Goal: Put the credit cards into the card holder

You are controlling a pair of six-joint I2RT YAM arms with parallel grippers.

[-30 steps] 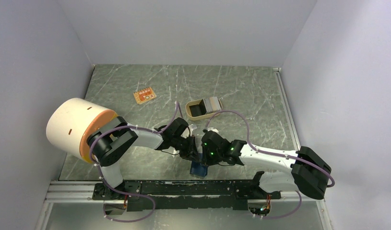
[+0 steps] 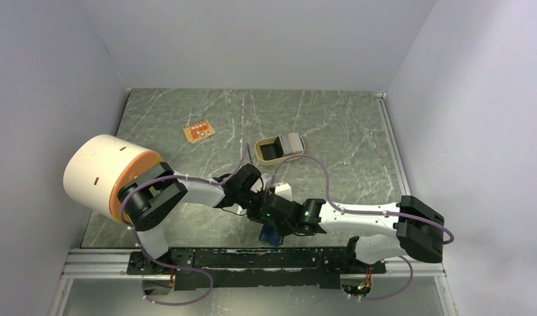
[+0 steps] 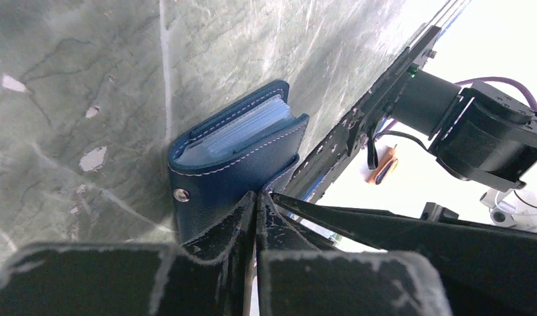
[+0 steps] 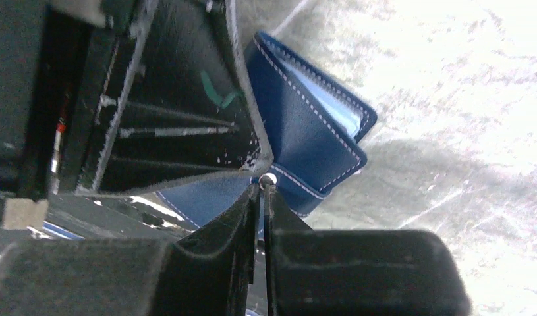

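Observation:
The dark blue card holder (image 2: pixel 271 237) lies at the table's front edge under both arms, with clear sleeves showing in its opening. My left gripper is shut on the holder's flap beside its stitched edge. My right gripper is at the holder's snap (image 3: pixel 181 195), its fingertips close together; whether anything is between them is unclear. The other arm's black housing hides part of the holder in the right wrist view. In the top view a tan box (image 2: pixel 269 151) holds a stack of cards (image 2: pixel 290 143) at the back middle.
An orange printed card (image 2: pixel 198 130) lies at the back left. A large cream cylinder (image 2: pixel 101 171) with an orange rim stands at the left. The back and right of the grey marble table are mostly clear.
My right arm has shifted a little left and toward the front edge, over the holder. My left arm has barely moved.

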